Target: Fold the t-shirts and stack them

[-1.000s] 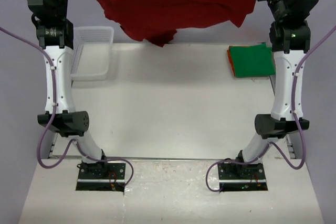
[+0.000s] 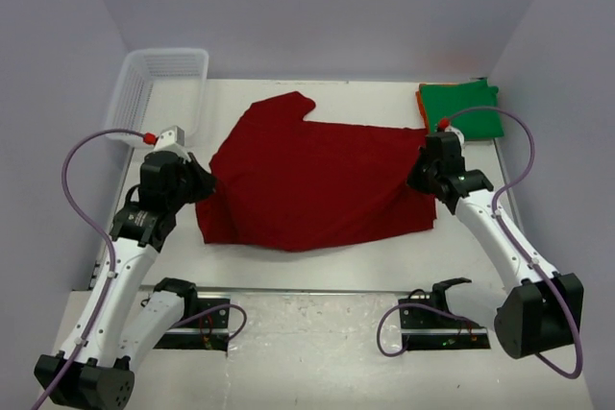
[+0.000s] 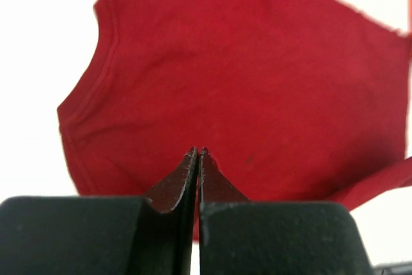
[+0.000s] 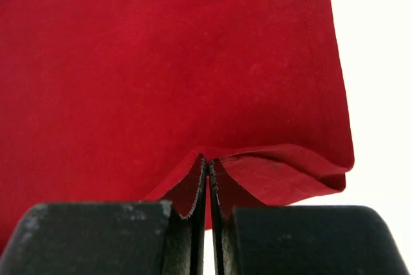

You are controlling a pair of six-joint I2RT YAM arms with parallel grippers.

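Note:
A dark red T-shirt point(image 2: 317, 180) lies spread over the middle of the white table, with a sleeve sticking out at the back. Its left side is pinched by my left gripper point(image 2: 213, 182), shut on the cloth; in the left wrist view the fabric point(image 3: 193, 75) reaches the closed fingertips, with a curved neckline at upper left. On the right side, my right gripper point(image 2: 411, 180) is shut on the shirt too. The right wrist view shows the cloth point(image 4: 257, 82) drawn into a raised fold at the fingertips, the lower layer visible beneath.
At the back right, a green folded shirt point(image 2: 459, 109) rests on an orange one point(image 2: 420, 108), partly behind my right arm. An empty white basket point(image 2: 197, 93) stands at the back left. Bare table point(image 2: 317, 268) shows in front of the red shirt.
Both arms have come down and toward the front edge, bringing the red shirt from hanging in the air at the back to lying spread across the table.

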